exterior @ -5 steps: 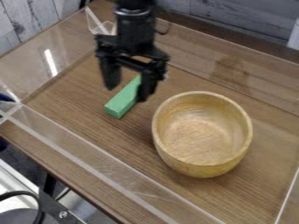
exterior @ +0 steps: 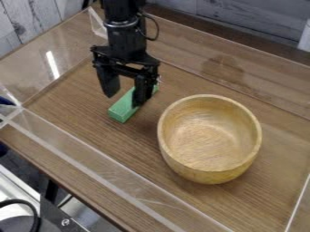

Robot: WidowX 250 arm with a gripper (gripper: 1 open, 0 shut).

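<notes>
My black gripper (exterior: 126, 86) hangs in the upper middle of the camera view, its two fingers spread apart and open, pointing down over a green rectangular object (exterior: 125, 109) on the wooden surface. The object lies diagonally and is partly hidden by the gripper; whether the fingers touch it cannot be told. To its right sits a large round tan bowl (exterior: 209, 136), empty.
The wooden surface (exterior: 85, 163) is mostly clear to the left and front. Dark cables show at the bottom left edge. The back right is bare wood.
The gripper has moved slightly down and to the left in the picture and looks narrower. The green object and bowl are about where they were a second ago.
</notes>
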